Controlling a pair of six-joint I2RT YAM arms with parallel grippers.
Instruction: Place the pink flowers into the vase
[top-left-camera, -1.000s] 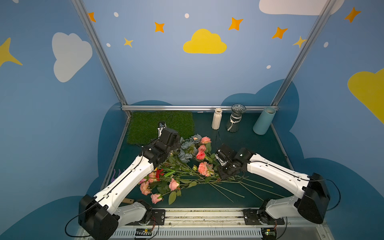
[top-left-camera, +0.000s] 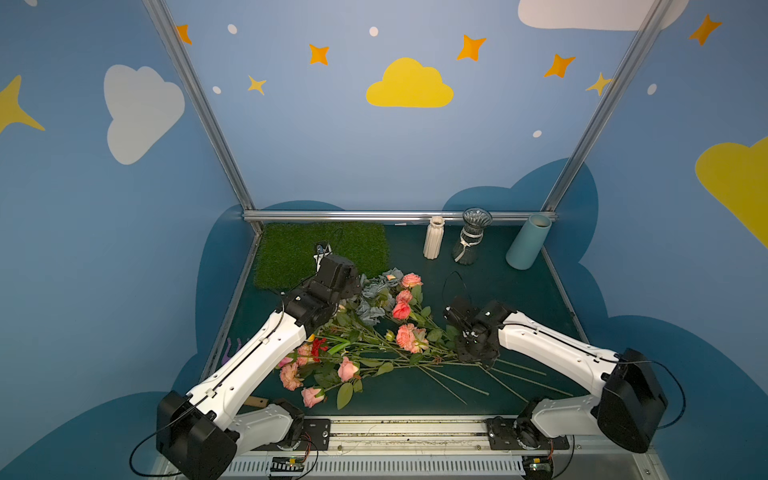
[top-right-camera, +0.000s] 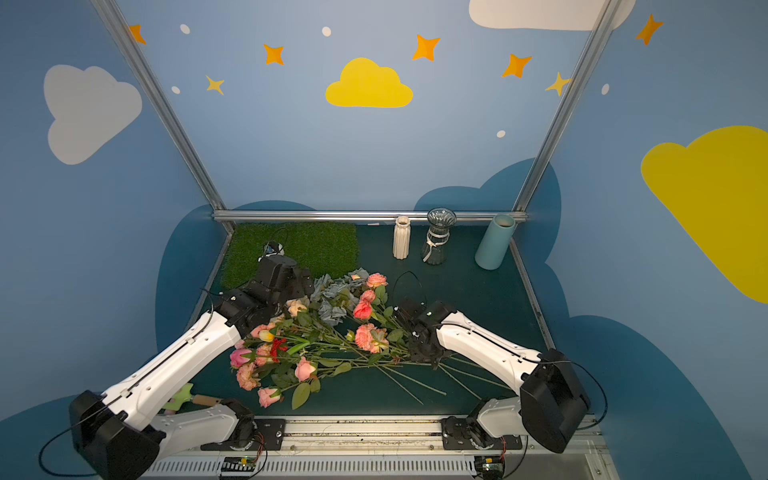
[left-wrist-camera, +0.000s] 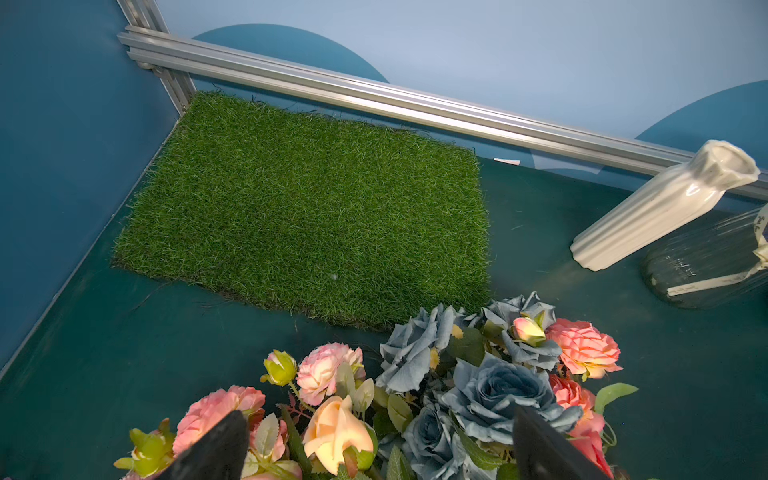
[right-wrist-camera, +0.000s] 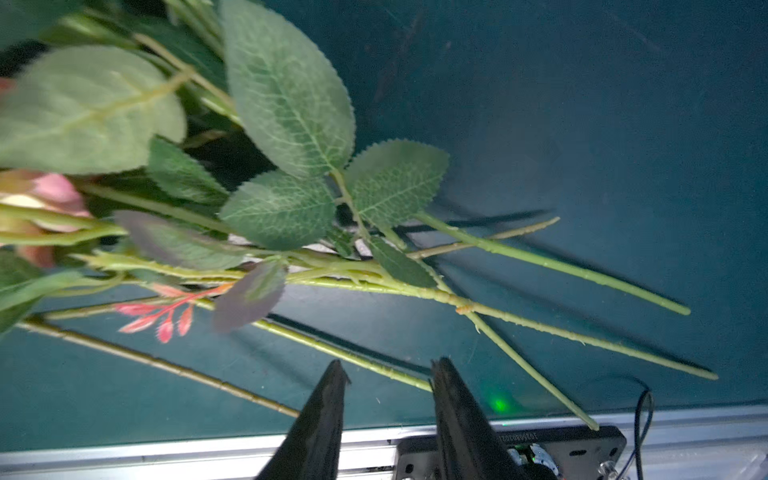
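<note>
Pink flowers (top-left-camera: 412, 337) lie in a mixed heap on the dark green table, their stems (top-left-camera: 453, 379) pointing right. In the right wrist view several green stems (right-wrist-camera: 592, 339) fan out above the table. My right gripper hangs over the stem end, its fingers apart, with one stem's tip near them; nothing is clearly held. My left gripper is open above the heap's far side, over pink, peach and blue-grey blooms. At the back stand a white vase (top-left-camera: 433, 238), a glass vase (top-left-camera: 469, 240) and a blue vase (top-left-camera: 529, 242).
A grass mat (top-left-camera: 288, 254) covers the back left. Blue-grey flowers (left-wrist-camera: 504, 392) and a red flower (top-left-camera: 318, 349) are mixed into the heap. Clear table lies between the vases and my right arm.
Over the stems, my right gripper moved slightly right toward the stem ends, its wrist turning. The left arm and the flowers look unmoved.
</note>
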